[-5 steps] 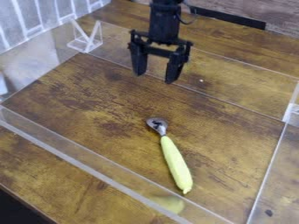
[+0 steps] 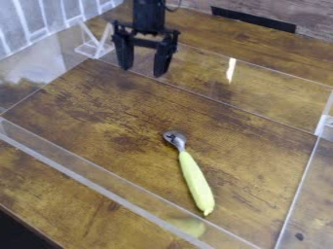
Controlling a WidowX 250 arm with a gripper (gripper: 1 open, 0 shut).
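The black gripper [image 2: 143, 58] hangs at the top centre-left of the camera view, over the back of the wooden tray floor, with its two fingers spread apart and nothing seen between them. A pale yellow-green handled tool [image 2: 196, 180] with a small metal head lies in the front middle of the floor, well apart from the gripper, its head pointing toward the back.
Clear walls enclose the wooden floor [image 2: 104, 117]. A white bracket [image 2: 95, 39] stands at the back left corner. The floor around the tool and across the middle is free.
The gripper has moved left and slightly toward the back over the last second. The tool lies unmoved.
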